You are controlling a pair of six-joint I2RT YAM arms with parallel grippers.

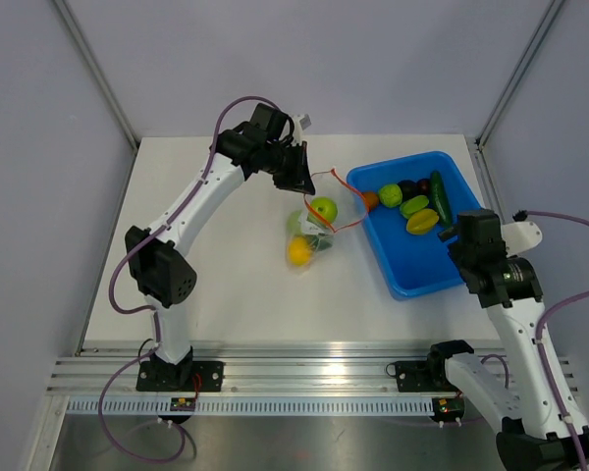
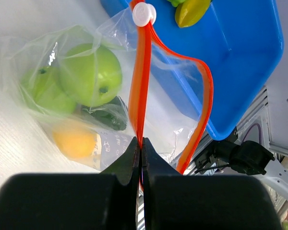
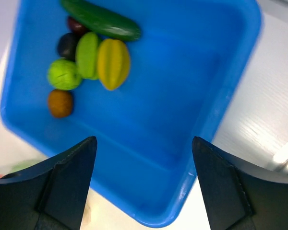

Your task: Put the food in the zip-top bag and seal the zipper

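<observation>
A clear zip top bag with an orange zipper edge lies on the table, its mouth spread toward the tray. Through the film show two green apples, an orange-yellow fruit and a dark green piece. My left gripper is shut on the zipper edge, at one side of the mouth. A white slider sits on the far end of the zipper. Over the blue tray, my right gripper stands open, nothing between its fingers.
Inside the tray's far end lie a cucumber, a yellow star-shaped fruit, a green one, a light green ball, a brown fruit and two dark ones. The table's left and front are clear.
</observation>
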